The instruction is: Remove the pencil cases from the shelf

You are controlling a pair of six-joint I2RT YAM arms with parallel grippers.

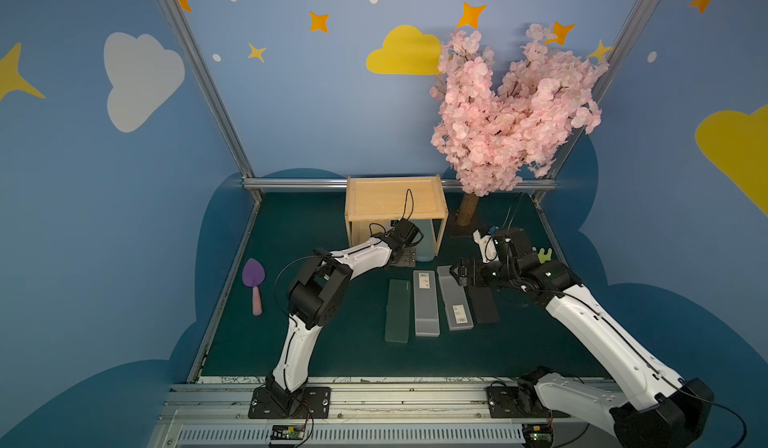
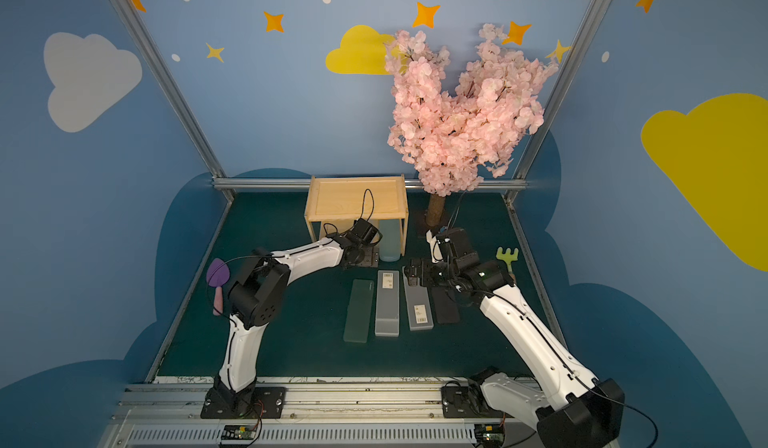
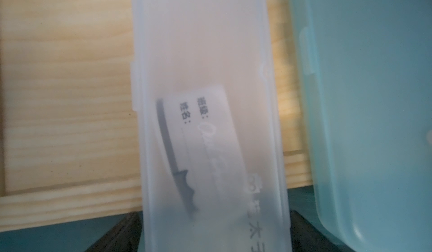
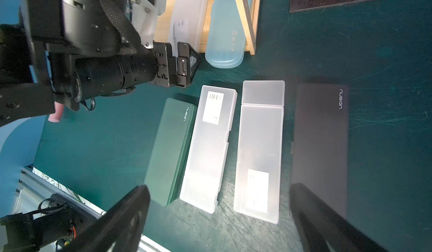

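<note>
A frosted clear pencil case (image 3: 202,53) lies on the wooden shelf's (image 1: 396,195) lower board, its front end past the board's edge. My left gripper stands open around that end, one dark finger beside each long side; whether they touch it I cannot tell. To its right a light-blue case (image 4: 228,40) also juts out of the shelf. On the table lie a green case (image 4: 168,148), two clear cases, one (image 4: 209,148) beside the other (image 4: 259,139), and a black case (image 4: 320,144). My right gripper hangs open above them, nothing between its fingers.
A pink blossom tree (image 1: 512,111) stands right of the shelf on a dark base. Toward the left edge lies a purple trowel (image 1: 253,276), and a green fork (image 2: 506,256) sits at the right. Table between trowel and green case is clear.
</note>
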